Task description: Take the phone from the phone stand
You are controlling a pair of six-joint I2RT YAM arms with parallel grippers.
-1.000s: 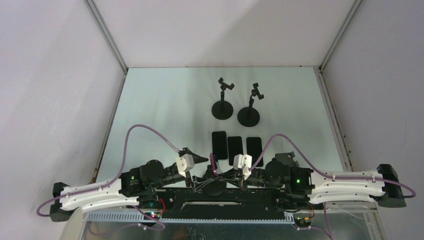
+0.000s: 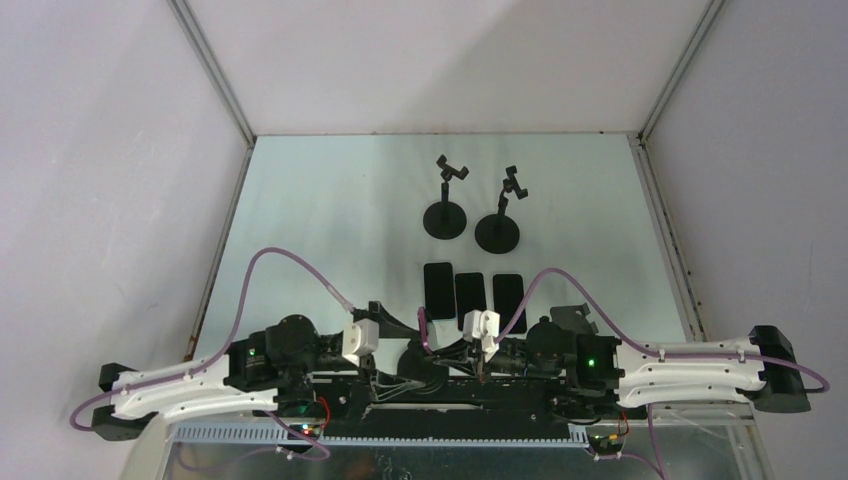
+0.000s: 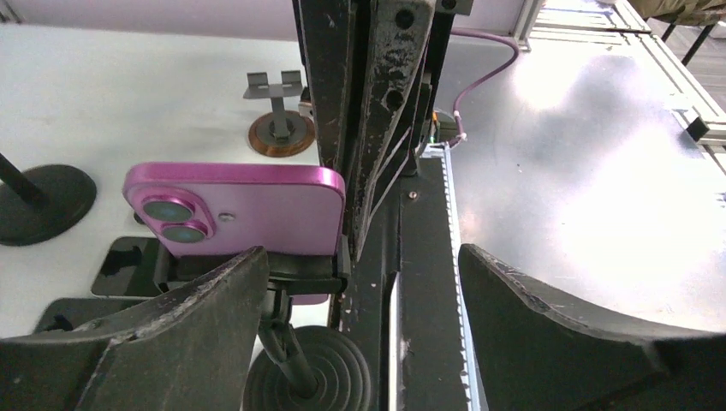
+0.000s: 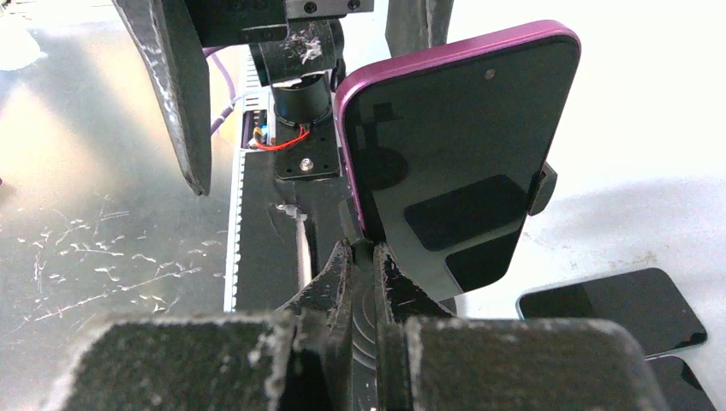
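Note:
A pink-framed phone [image 3: 248,210] is held upright in the clamp of a black phone stand [image 3: 291,360], its camera side toward the left wrist camera. Its dark screen side fills the middle of the right wrist view, where the phone [image 4: 454,163] appears tilted. My right gripper is shut, its fingertips meeting on a dark part of the stand's clamp by the phone's lower side edge. From the left, my open left gripper faces the phone with its fingers spread wide; nothing is held between them.
Two empty black stands [image 2: 445,220] stand farther back. Several black phones lie between them and the arms. The white table [image 2: 320,190] is clear at the back left.
My left gripper has moved up and toward the front, with its fingers spread. The pink phone's upright pose is little changed, and my right arm has barely moved.

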